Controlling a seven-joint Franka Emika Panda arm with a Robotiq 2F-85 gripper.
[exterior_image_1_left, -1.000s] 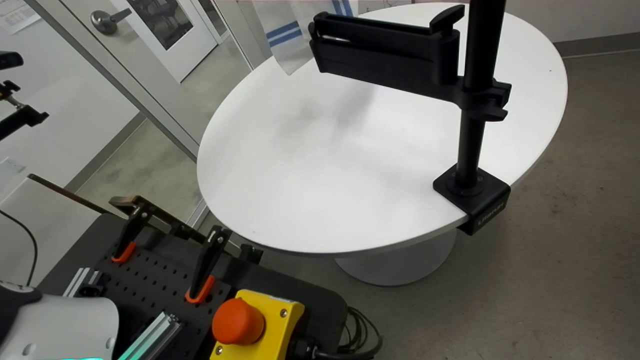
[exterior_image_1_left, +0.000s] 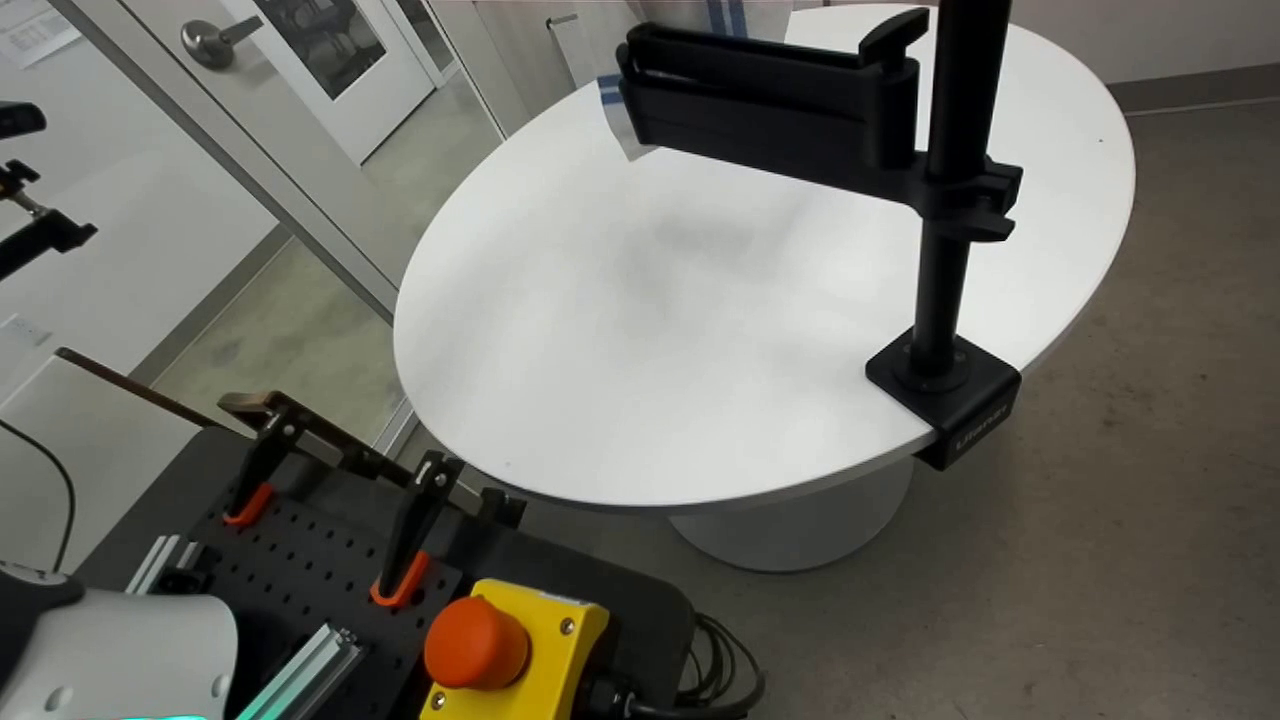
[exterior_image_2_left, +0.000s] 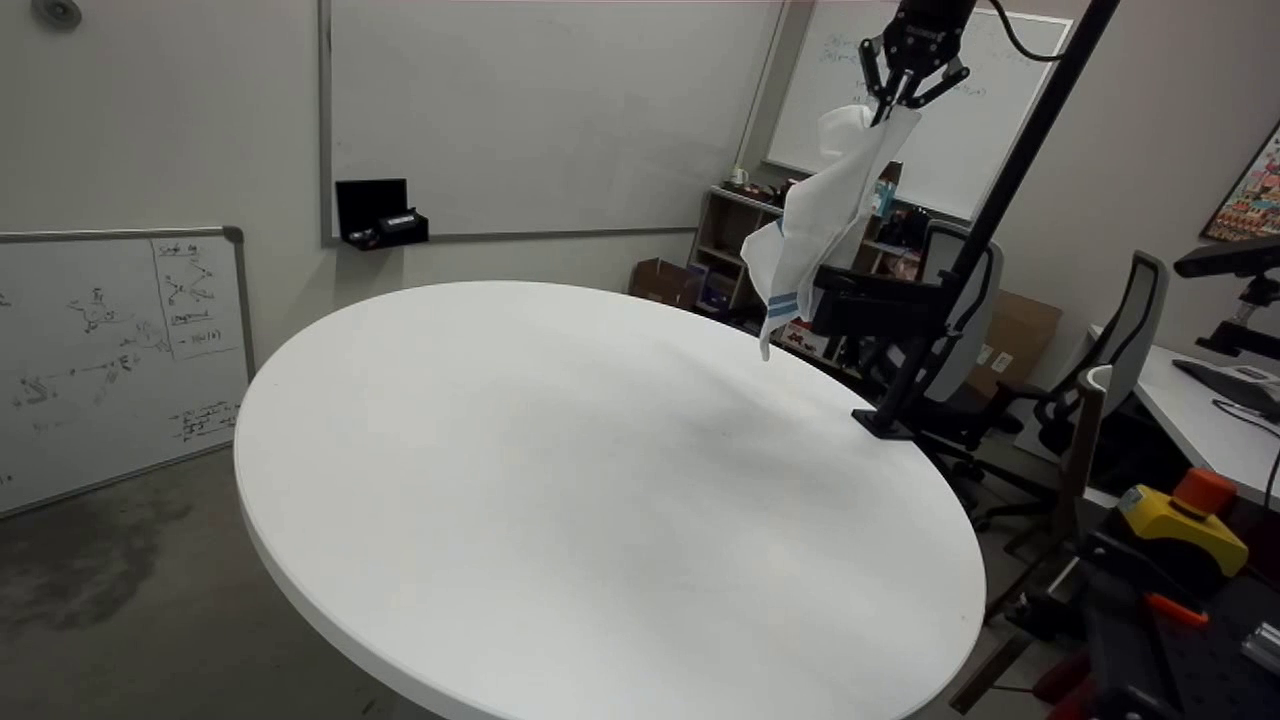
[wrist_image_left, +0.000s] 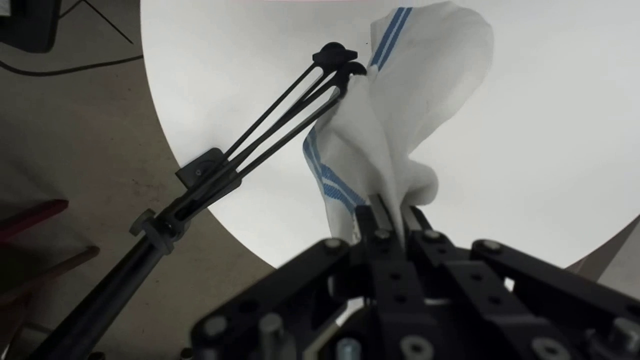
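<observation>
A white cloth with blue stripes (exterior_image_2_left: 819, 214) hangs in folds from my gripper (exterior_image_2_left: 889, 110), which is shut on its upper end. In the wrist view the cloth (wrist_image_left: 429, 78) runs up from between the fingers of the gripper and droops beside the tip of a black folding rack (wrist_image_left: 294, 108). Whether it touches the rack is hard to tell. Exterior view 1 has only the lower cloth (exterior_image_1_left: 621, 118), partly hidden behind the rack's folded arms (exterior_image_1_left: 768, 108); the gripper is out of that view.
The rack's black post (exterior_image_1_left: 950, 264) is clamped to the edge of a round white table (exterior_image_1_left: 624, 348), whose top is otherwise bare. A yellow box with an orange button (exterior_image_1_left: 516, 648) sits on a dark cart in front. Chairs (exterior_image_2_left: 1128, 348) stand beyond the table.
In exterior view 1 the cloth has shifted right, and more of it is now behind the rack arms. The rack itself has stayed put.
</observation>
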